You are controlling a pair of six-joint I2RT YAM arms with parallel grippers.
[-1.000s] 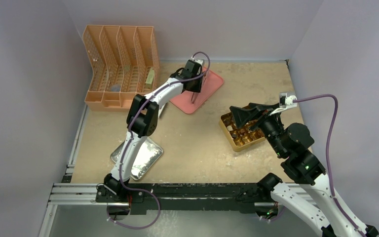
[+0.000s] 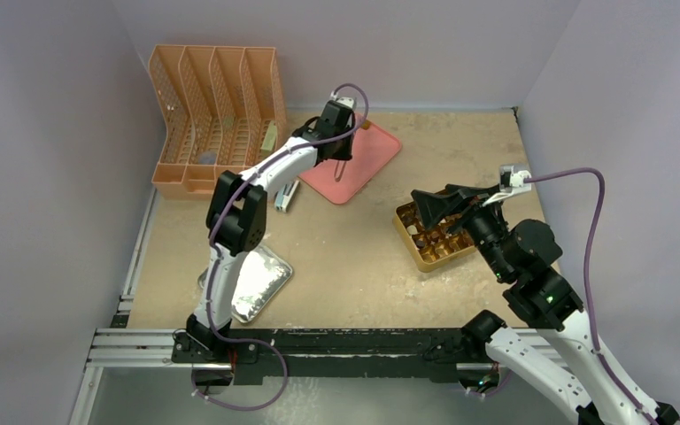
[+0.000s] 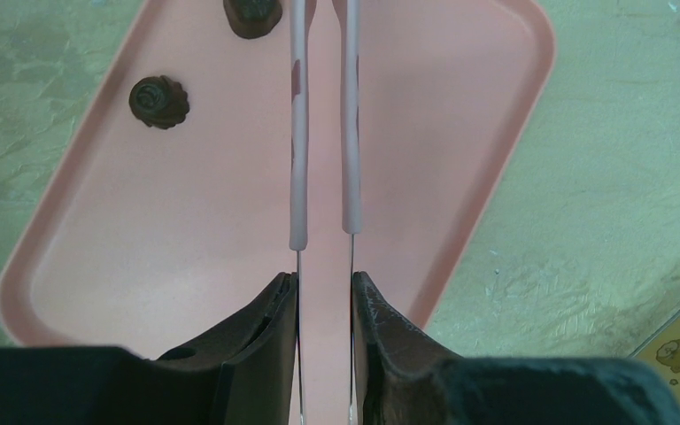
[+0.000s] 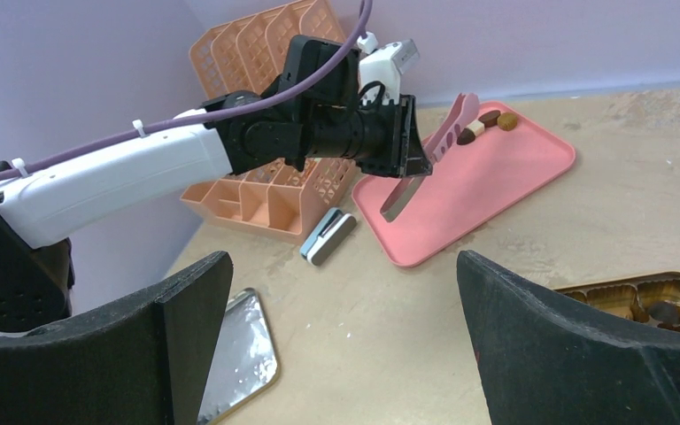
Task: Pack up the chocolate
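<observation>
My left gripper is shut on tongs (image 3: 351, 133) with pale pink sleeves and thin metal arms, held above the pink tray (image 3: 177, 239). Their tips run out of the left wrist view, so whether anything sits between them cannot be told there. A dark rose-shaped chocolate (image 3: 159, 102) and another dark chocolate (image 3: 253, 18) lie on the tray, left of the tongs. From the right wrist view, a tan ball-shaped chocolate (image 4: 506, 121) shows at the tray's back. The gold box (image 2: 423, 262) holds chocolates in some compartments. Over it, my right gripper stands open and empty.
An orange slotted rack (image 2: 197, 181) stands at the back left, with a stapler (image 4: 328, 236) beside it. A silver tray or lid (image 2: 261, 282) lies at the front left under my left arm. The table's middle is clear.
The right arm and the gold box stay where they were.
</observation>
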